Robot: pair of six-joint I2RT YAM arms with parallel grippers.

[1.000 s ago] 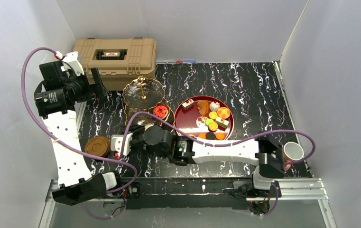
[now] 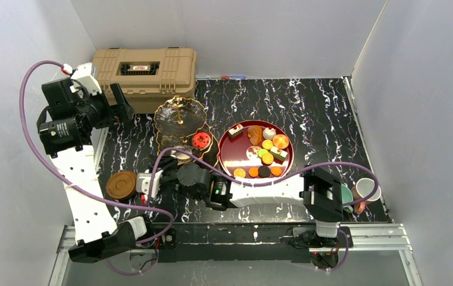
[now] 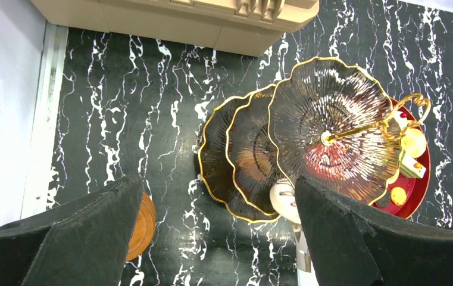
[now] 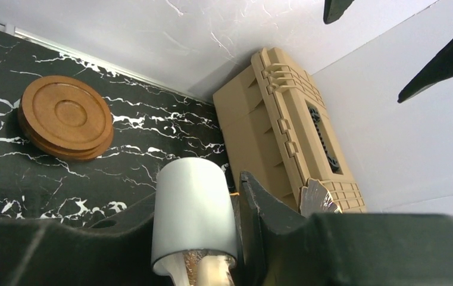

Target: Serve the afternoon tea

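Observation:
My left gripper stands open above the left side of the table, nothing between its fingers. The tiered stand with gold-edged dark plates (image 2: 180,122) is beside the case. A round white sweet with brown drizzle (image 3: 283,198) shows at the front of its lower tiers, and a red round sweet (image 2: 201,140) sits on a lower tier. My right gripper is low at the stand's front, pointing left. A white cylindrical thing (image 4: 194,205) with pale lower parts shows between its fingers; whether they grip it I cannot tell.
A red tray (image 2: 244,156) holds several sweets right of the stand. Brown round coasters (image 2: 121,185) lie front left; a tan case (image 2: 143,74) stands at the back. A white cup (image 2: 366,189) and a green one (image 2: 347,197) stand far right. The back right table is clear.
The right arm's elbow has shifted left, uncovering the green cup; its gripper has stayed near the stand's front. The left arm has drifted slightly left. The stand and red sweet have not moved.

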